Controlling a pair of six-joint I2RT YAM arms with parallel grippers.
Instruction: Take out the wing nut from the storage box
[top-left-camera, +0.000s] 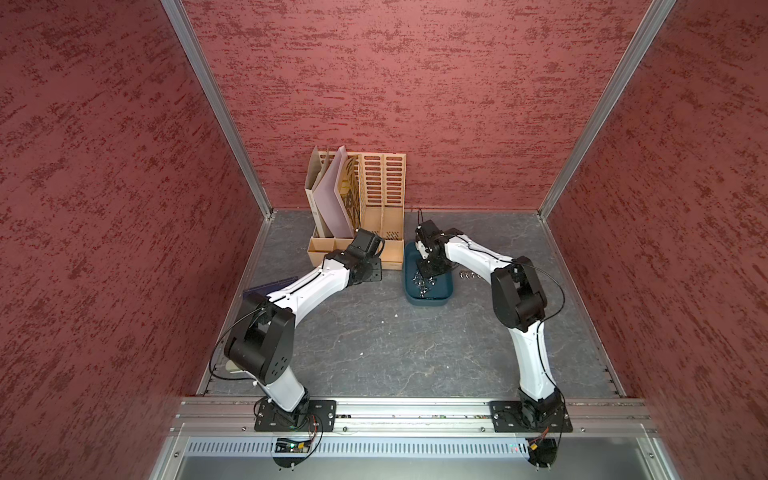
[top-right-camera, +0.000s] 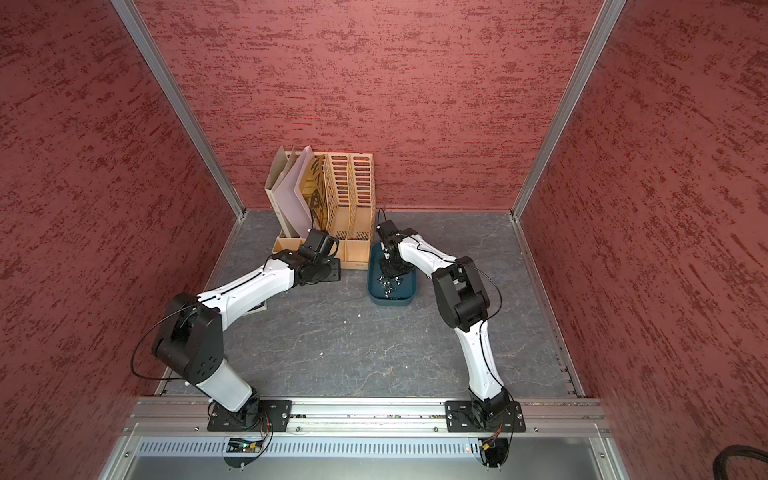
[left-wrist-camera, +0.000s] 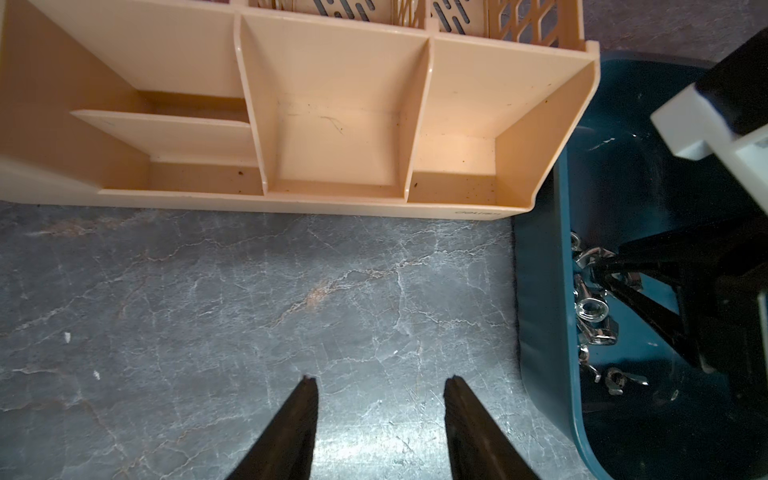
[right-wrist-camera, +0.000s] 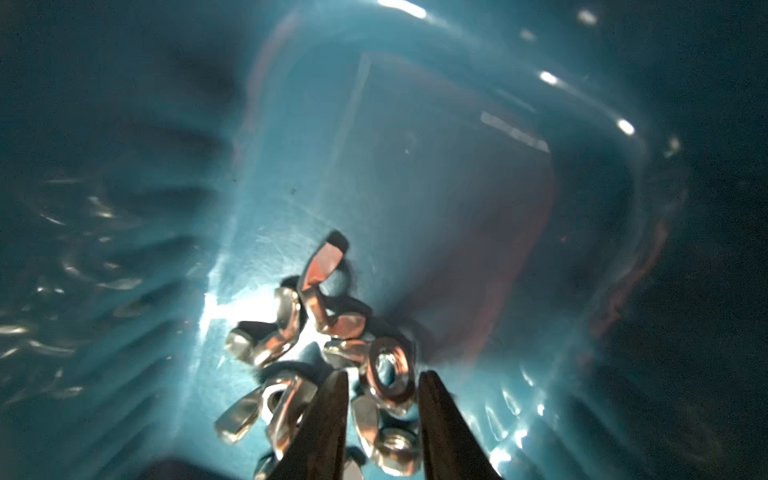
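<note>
Shiny metal wing nuts (right-wrist-camera: 324, 268) lie heaped on the floor of the dark blue storage box (top-left-camera: 428, 301). My right gripper is open inside the box, its tips down in the heap. One nut with a round ring (right-wrist-camera: 388, 369) shows in the gap between those tips; I cannot tell whether they touch it. In the left wrist view the right gripper's dark fingers (left-wrist-camera: 644, 308) reach down among the nuts (left-wrist-camera: 592, 308). My left gripper hangs part open over bare table, left of the box, with nothing between its fingers.
A tan organizer (left-wrist-camera: 336, 204) with empty front compartments stands at the back, close to the box's left wall. Upright boards (top-left-camera: 329, 196) lean in it. Small metal pieces (top-left-camera: 469, 274) lie right of the box. The table's front middle is mostly clear.
</note>
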